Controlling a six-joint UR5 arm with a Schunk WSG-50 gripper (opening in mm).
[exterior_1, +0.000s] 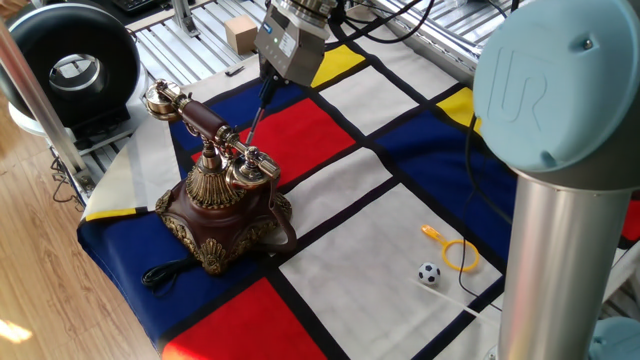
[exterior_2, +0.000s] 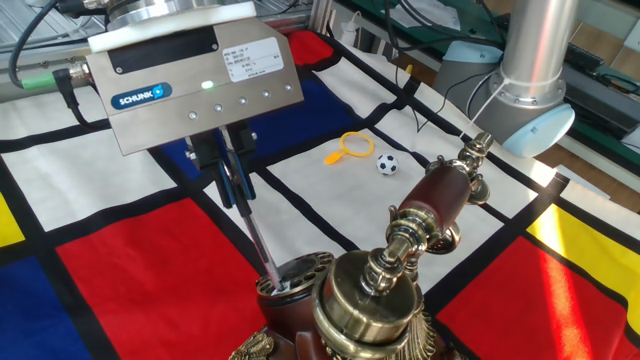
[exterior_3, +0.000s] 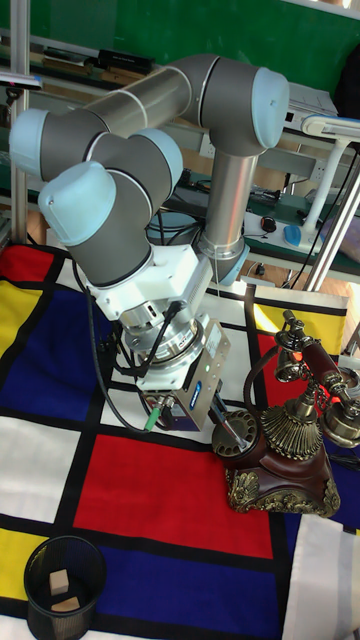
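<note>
An antique-style telephone (exterior_1: 222, 195), dark brown with brass trim, stands on the patterned cloth with its handset (exterior_2: 432, 208) lying across the cradle. Its round dial (exterior_3: 235, 430) faces the arm. From above, my gripper (exterior_2: 238, 200) points down at the dial, its fingers closed together around a thin, pale rod (exterior_2: 264, 248). The rod's lower end reaches the dial near its rim in exterior view 2; whether it sits inside a finger hole cannot be made out. In exterior view 1 the handset hides the rod's tip.
A small football (exterior_1: 429, 274) and a yellow ring with a handle (exterior_1: 460, 254) lie on the white patch beyond the phone. A black mesh bin (exterior_3: 64, 581) holds wooden blocks. A black cord (exterior_1: 170, 272) lies beside the phone's base. Red and white cloth near the dial is clear.
</note>
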